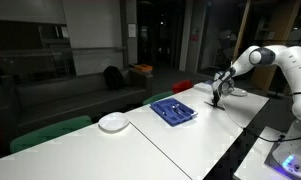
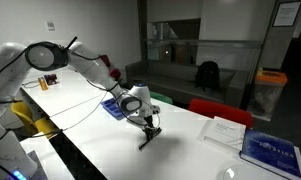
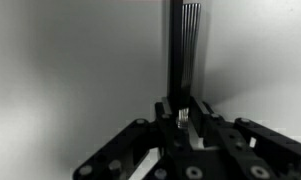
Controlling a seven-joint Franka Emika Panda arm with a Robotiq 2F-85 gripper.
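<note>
A long, thin dark utensil with a lighter striped part (image 3: 189,45) runs up the middle of the wrist view. My gripper is at its near end, the fingertips close together on either side of it. Whether they press on it cannot be told. In exterior view 2 the gripper (image 2: 150,129) is low over the white table, and the dark utensil (image 2: 144,144) slants out beneath it. Exterior view 1 shows the gripper (image 1: 216,101) small and far off at the table's right part.
A blue tray (image 1: 170,103) holding several small items lies left of the gripper, with a white round plate (image 1: 114,122) farther left. White boxes (image 2: 218,135) and a blue box (image 2: 270,150) lie right of the arm in exterior view 2. The table's front is clear.
</note>
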